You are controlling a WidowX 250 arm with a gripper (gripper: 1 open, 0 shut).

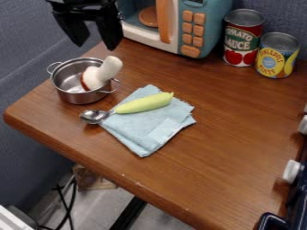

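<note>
My black gripper (90, 32) hangs at the top left, above a steel pot (70, 92), its two fingers apart with nothing seen between them. In the pot lie a white elongated object (107, 68) and a reddish item, partly hidden. The pale yellow handle of a metal spoon (144, 103) rests on a folded light-blue cloth (149, 135).
A toy microwave (198, 22) stands at the back, with a tomato sauce can (241, 40) and a yellow can (276, 57) to its right. A dark appliance (292, 198) lines the right edge. The table's (228, 135) right middle is clear.
</note>
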